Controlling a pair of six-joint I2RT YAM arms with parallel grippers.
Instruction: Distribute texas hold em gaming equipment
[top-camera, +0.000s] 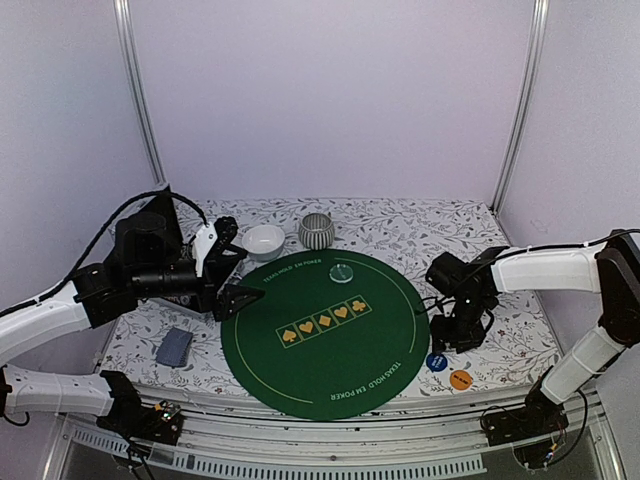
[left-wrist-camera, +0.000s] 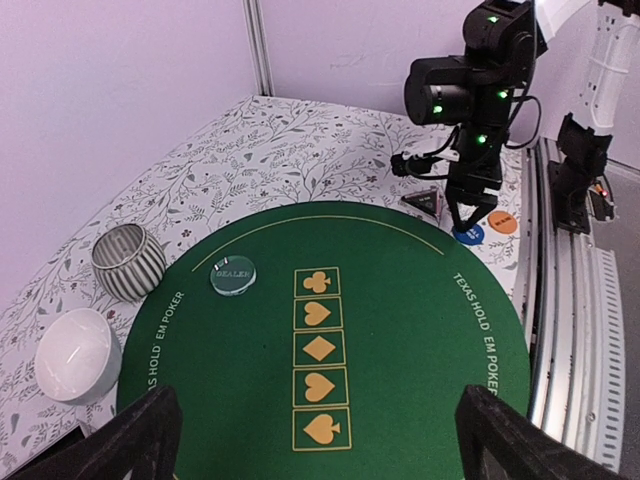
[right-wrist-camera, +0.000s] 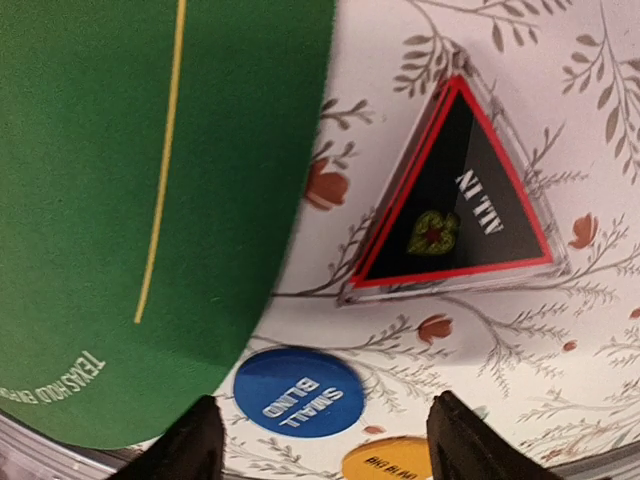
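A blue SMALL BLIND disc (right-wrist-camera: 300, 392) lies flat at the right edge of the green poker mat (top-camera: 320, 375). My right gripper is over it, fingers spread apart and the disc in the gap between them, nearer the left finger. Beside it lies the orange BIG BLIND disc (top-camera: 461, 380), partly cut off in the right wrist view. A black and red triangular ALL IN marker (right-wrist-camera: 455, 215) rests just off the mat, mostly hidden from above by the right gripper. The clear DEALER disc (left-wrist-camera: 232, 275) sits on the mat. Over the mat's left side my left gripper (top-camera: 255, 280) hangs open and empty.
A white bowl (top-camera: 264, 241) and a ribbed grey cup (top-camera: 316, 231) stand behind the mat. At the left lies a dark blue card stack (top-camera: 174, 346), with a partly hidden box behind the left arm. The mat's middle is clear.
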